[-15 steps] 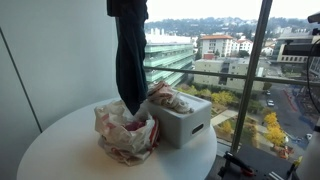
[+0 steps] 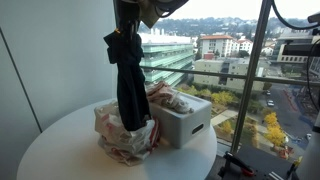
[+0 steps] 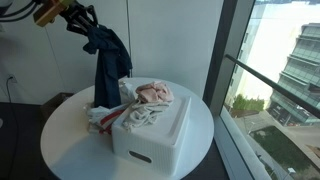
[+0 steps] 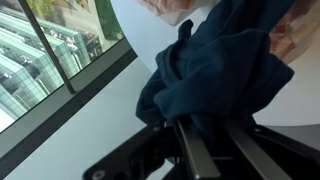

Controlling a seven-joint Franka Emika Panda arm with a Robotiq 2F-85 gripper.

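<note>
A dark navy cloth (image 2: 131, 90) hangs in a long drape from my gripper (image 2: 127, 28), which is shut on its bunched upper part. In the wrist view the bunched cloth (image 4: 215, 80) covers most of the space between the fingers. Its lower end, in exterior view 1, reaches down in front of a crumpled white bag (image 2: 118, 147) with reddish patches; whether they touch, I cannot tell. Beside the bag stands a white box (image 2: 185, 130), with pale pink and white cloths (image 3: 150, 97) heaped over its top.
Both bag and box rest on a round white table (image 2: 65, 155), whose front and left parts are bare. Large windows (image 2: 225, 80) line one side of the room. Dark equipment (image 2: 300, 50) stands beyond the table at the right edge.
Over the last second my gripper has come down into view with the navy cloth. The cloth's lower end now hangs lower, over the white bag. Box and table have not moved.
</note>
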